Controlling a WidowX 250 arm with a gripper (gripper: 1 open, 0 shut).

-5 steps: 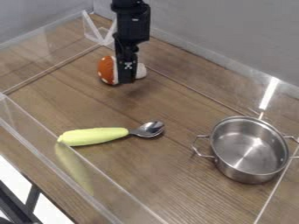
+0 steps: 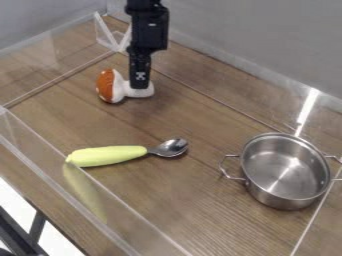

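My black gripper [image 2: 139,82] hangs at the upper middle, its fingertips low at the right part of an orange-and-white object [image 2: 110,86] that lies on the wooden table. The gripper looks shut; whether anything is between its fingers is hard to tell at this size.
A yellow-handled spoon [image 2: 110,156] lies in the front left-middle. A steel pot [image 2: 285,177] with two handles stands at the right. Clear walls edge the table [image 2: 174,210]. The middle of the table is bare.
The orange-and-white object has shifted left and slightly toward the front. The gripper has moved a little the same way.
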